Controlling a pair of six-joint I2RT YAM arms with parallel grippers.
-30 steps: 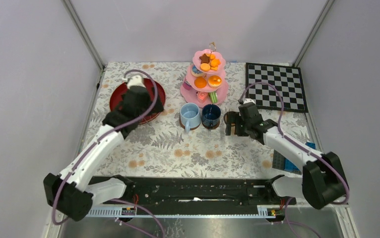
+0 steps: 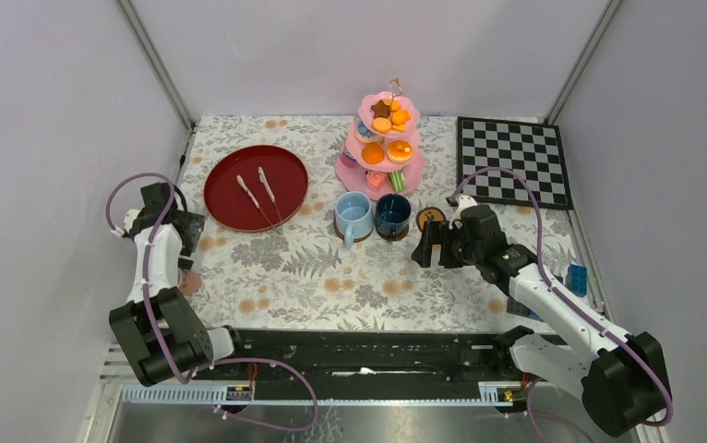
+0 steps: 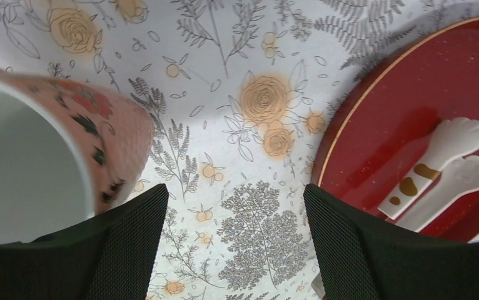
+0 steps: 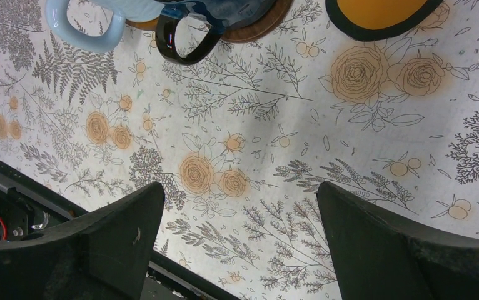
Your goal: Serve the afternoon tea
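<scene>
At the table's left side, my left gripper is open above the cloth. A pinkish floral container (image 3: 121,134), white inside, shows at the left of the left wrist view, close by the left finger, with nothing held. To the right lies the red tray (image 2: 223,210) with two pale paw-ended utensils (image 3: 459,140) on it. My right gripper is open and empty over bare cloth. Beyond it in the top view stand a light blue mug (image 2: 354,214) and a dark blue mug (image 2: 392,214) on coasters, plus a round yellow-and-dark coaster (image 2: 431,218).
A pink tiered stand (image 2: 348,175) bearing toy cakes and biscuits rises at the back. The checkered board (image 2: 514,161) lies back right. Blue items (image 2: 576,280) sit by the right arm. The table's front middle is clear.
My left arm has swung from over the red tray to the left edge, now partly covering the container. The right arm shifted slightly.
</scene>
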